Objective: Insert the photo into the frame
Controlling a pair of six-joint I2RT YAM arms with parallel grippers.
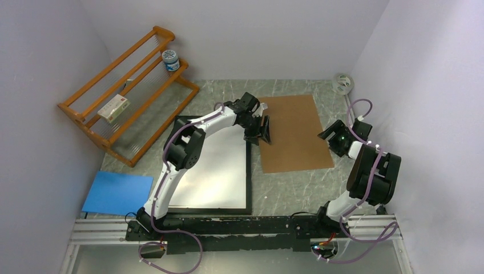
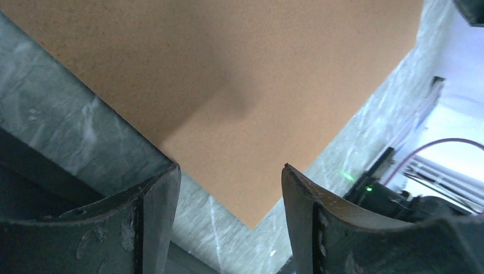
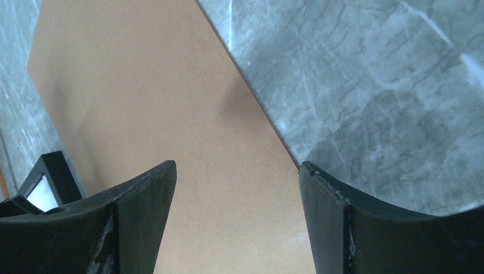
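Note:
A brown square board [image 1: 294, 134] lies on the marble table, right of the black-edged frame [image 1: 208, 171] with a white inner sheet. My left gripper [image 1: 261, 130] is low at the board's left edge; in the left wrist view its fingertips [image 2: 165, 177] are close to that edge, and whether it pinches anything is unclear. At the opposite edge my right gripper [image 1: 327, 134] stands open; in the right wrist view its fingers [image 3: 328, 205] straddle the board's edge.
A wooden rack [image 1: 134, 114] with a jar and small box stands at the left back. A blue sheet [image 1: 114, 191] lies front left. A white round object [image 1: 342, 84] is at the back right. The table in front of the board is clear.

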